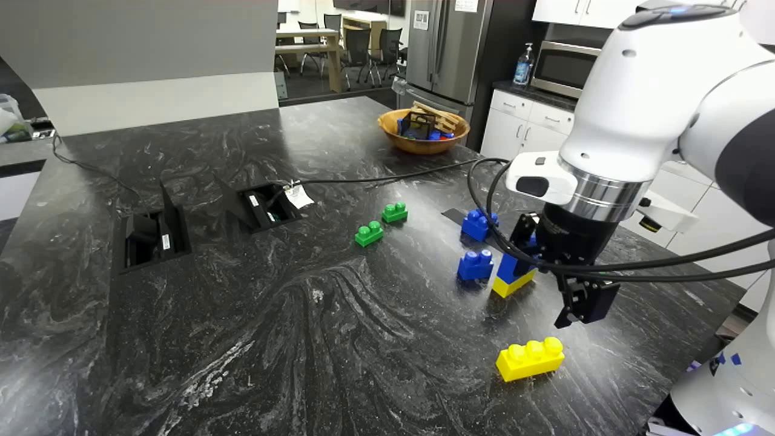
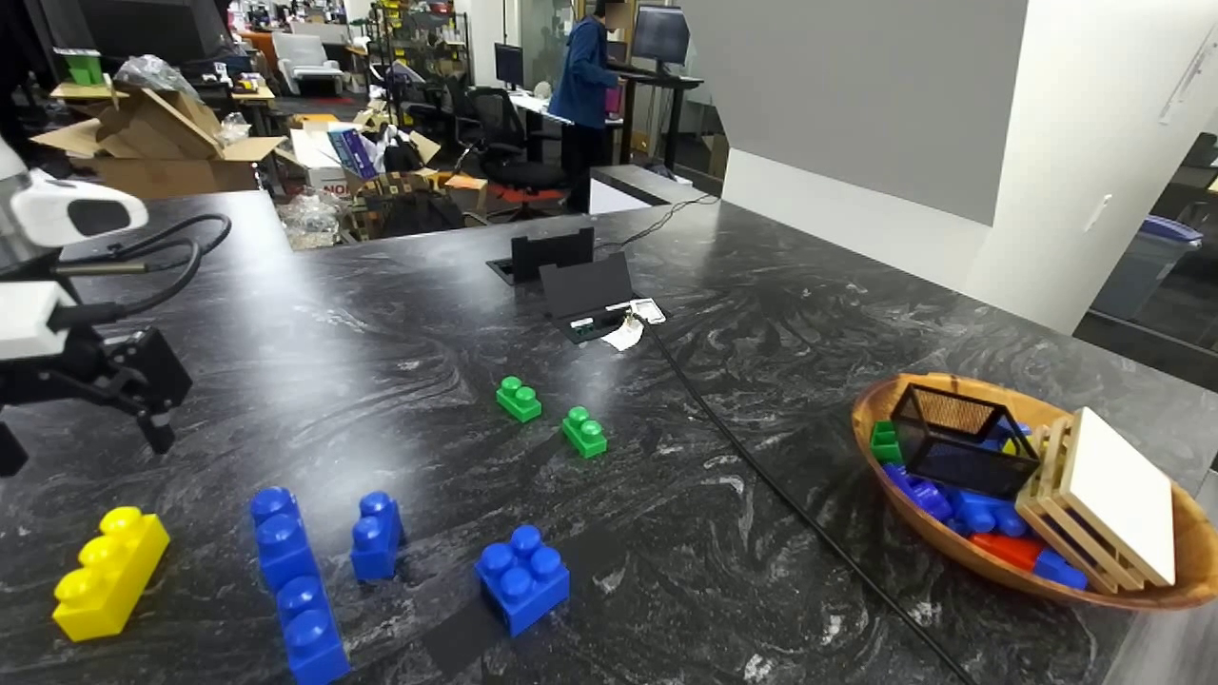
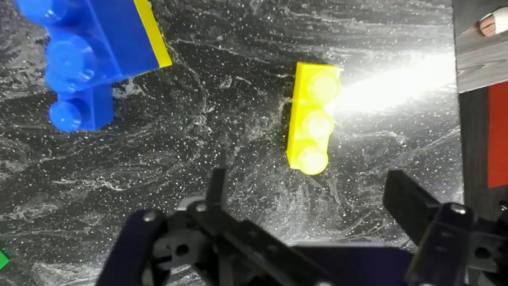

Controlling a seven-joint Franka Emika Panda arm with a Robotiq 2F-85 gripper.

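Observation:
My gripper is open and empty, its two fingers wide apart above the dark countertop. Ahead of the fingertips in the wrist view lies a yellow three-stud brick, flat on the counter with studs up and apart from the gripper. A stack of blue bricks on a yellow one stands behind it, partly covered by the arm and cable in exterior view 1. Beside the stack is a small blue brick. A squarer blue brick sits farther off.
Two small green bricks lie near mid-counter. A wooden bowl of assorted pieces stands at the far edge. Open socket boxes and a black cable are on the counter. Its front-left area is clear.

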